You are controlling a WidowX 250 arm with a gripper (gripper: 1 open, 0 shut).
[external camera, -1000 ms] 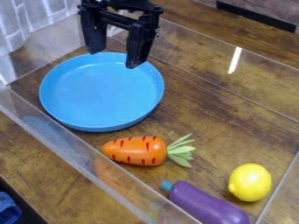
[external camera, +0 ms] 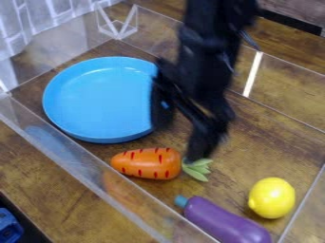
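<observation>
My black gripper is motion-blurred in the centre of the camera view, open, hanging just above and behind an orange toy carrot with pale green leaves. A round blue plate lies at the left, partly hidden behind the gripper. A yellow lemon lies at the lower right, and a purple eggplant with a teal-blue tip lies at the bottom.
Clear transparent walls border the wooden work surface, along the left and right. A blue object shows at the lower left corner. The wood right of the gripper is bare.
My gripper has moved down and toward the front right, from above the plate's back to near the carrot. The objects on the surface have not visibly moved.
</observation>
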